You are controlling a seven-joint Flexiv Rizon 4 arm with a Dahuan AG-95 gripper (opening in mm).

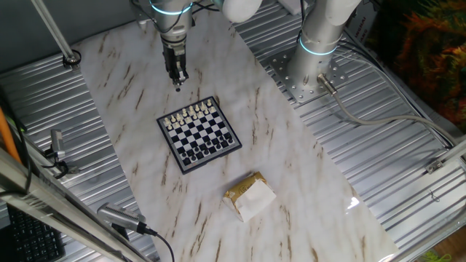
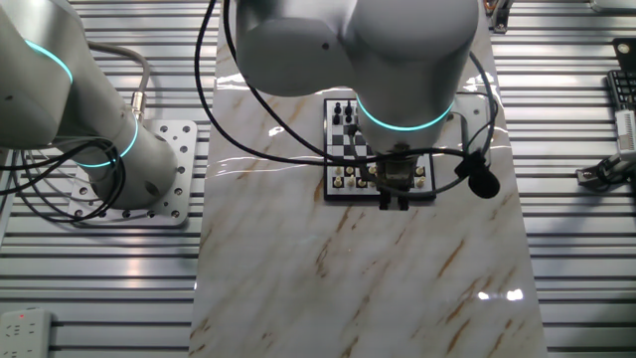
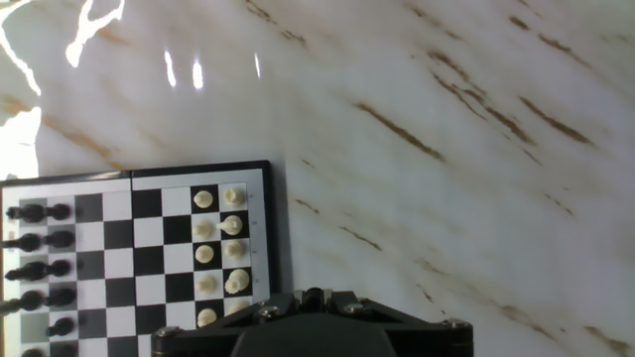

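A small chessboard [image 1: 199, 134] lies flat on the marble-patterned table. White pieces [image 3: 204, 228] line its edge nearer the gripper, and black pieces [image 3: 45, 268] line the opposite side. My gripper [image 1: 177, 88] hangs above the table just beyond the white side, apart from the board. Seen from the wrist, the gripper has its fingers drawn together, and nothing shows between them. In exterior view 2 the arm covers part of the board [image 2: 331, 149]. The wrist view cuts off the board's lower edge.
A gold and white packet [image 1: 250, 196] rests on the table past the black side. Bare tabletop [image 3: 446, 178] spreads beside the white side. The arm's base [image 1: 318, 51] stands on a plate off the table's edge. A black cable [image 2: 229, 114] loops around the arm.
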